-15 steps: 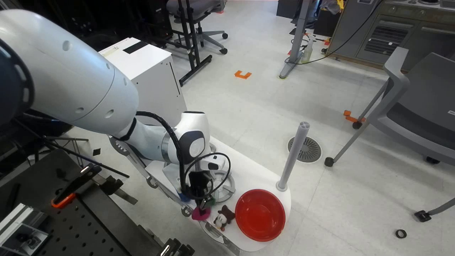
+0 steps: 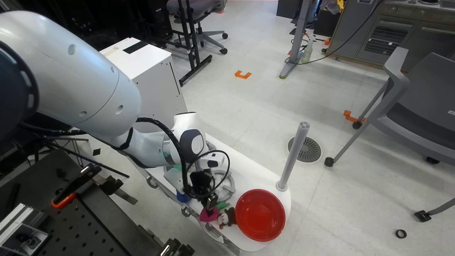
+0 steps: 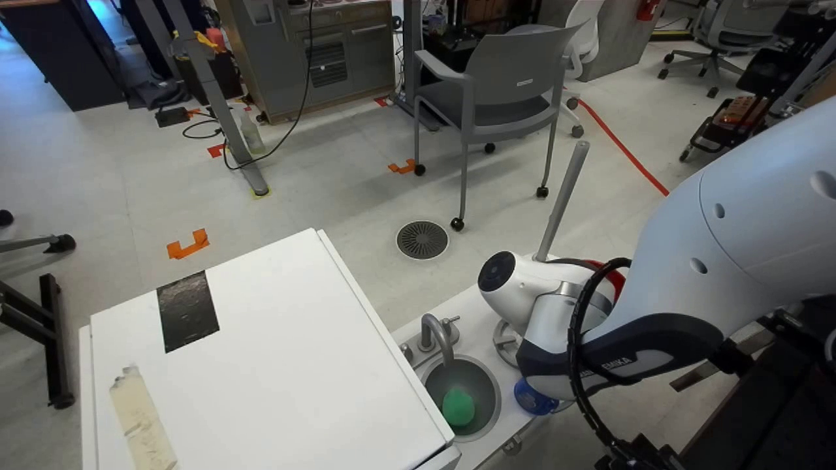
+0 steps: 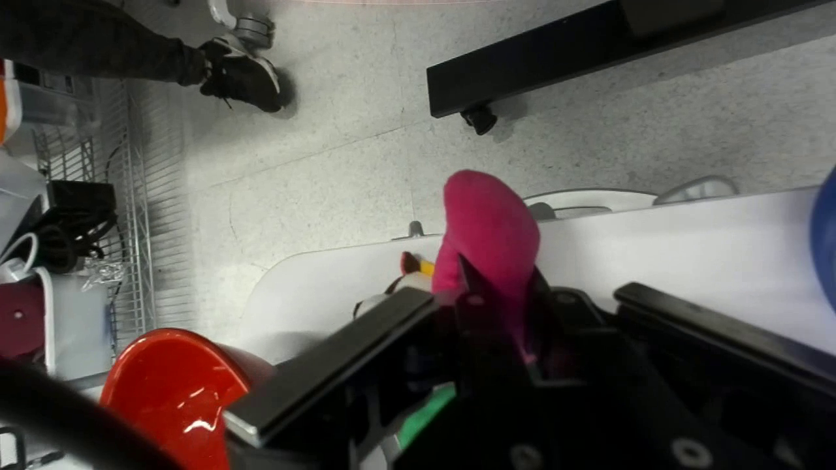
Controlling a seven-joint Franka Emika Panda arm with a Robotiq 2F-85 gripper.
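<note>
A soft-looking magenta object (image 4: 494, 231) is pinched in my gripper, whose fingers are shut on it; much of it sticks out past the fingers. In the first exterior view the magenta object (image 2: 207, 214) appears at the gripper's tip, close above the white counter's front edge. Beside it sits a small brown and white plush toy (image 2: 227, 217), and a bright green item (image 2: 222, 205) is partly visible behind. Right of the plush stands an empty red bowl (image 2: 260, 215). The second exterior view has the gripper hidden behind the arm.
A grey post (image 2: 293, 156) rises from the counter near the bowl. A ring-shaped burner grate (image 2: 224, 187) lies behind the gripper. In the second exterior view, a sink (image 3: 479, 416) holds a green object (image 3: 458, 407), with a blue container (image 3: 535, 397) beside it.
My gripper and the magenta object have shifted right, toward the plush toy and the red bowl. The green item shows more clearly beside the gripper. The bowl has stayed put.
</note>
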